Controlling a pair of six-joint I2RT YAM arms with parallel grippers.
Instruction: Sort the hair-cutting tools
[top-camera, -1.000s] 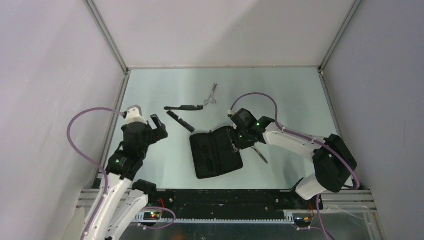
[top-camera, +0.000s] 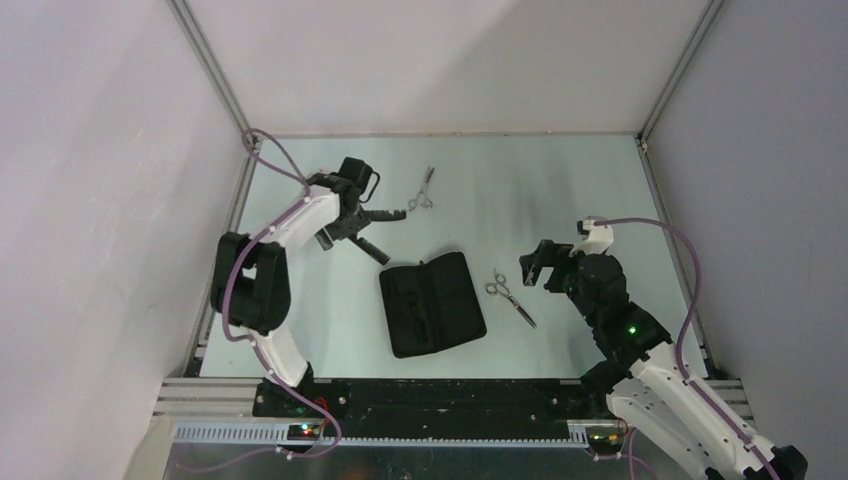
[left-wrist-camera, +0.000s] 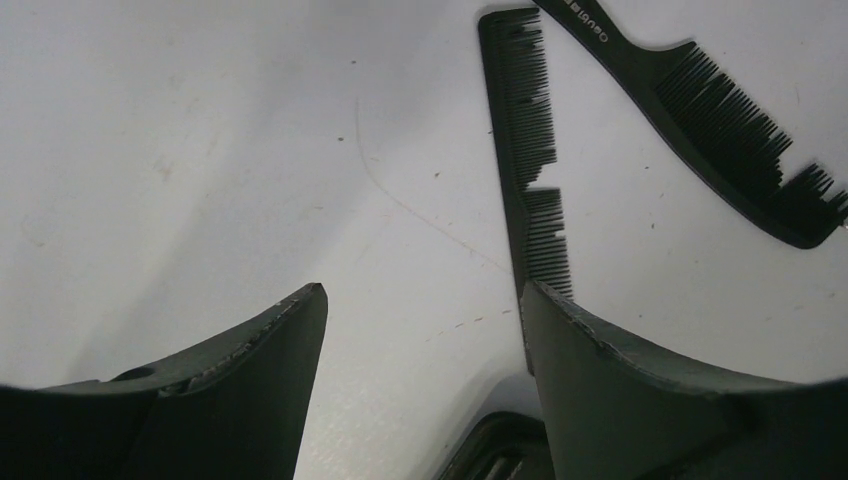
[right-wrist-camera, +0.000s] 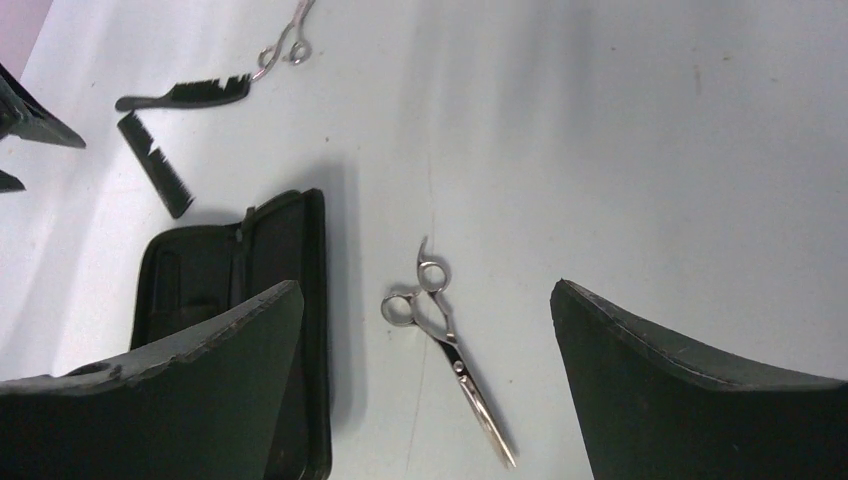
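My left gripper hangs over two black combs at the left of the table, part open with nothing held: a straight comb (left-wrist-camera: 515, 130) under its right finger and a handled comb (left-wrist-camera: 700, 120). My right gripper stands open at the right, above thinning scissors (right-wrist-camera: 474, 400). A black zip case (top-camera: 408, 338) lies open in the middle, front. A second pair of scissors (top-camera: 427, 182) lies behind the handled comb.
The back right of the white table (top-camera: 560, 170) is clear. Walls enclose the table at left, back and right; my two arms occupy its sides.
My left gripper has swung toward the back over the combs. My right gripper has withdrawn rightward from over the case. The tools and case lie as before.
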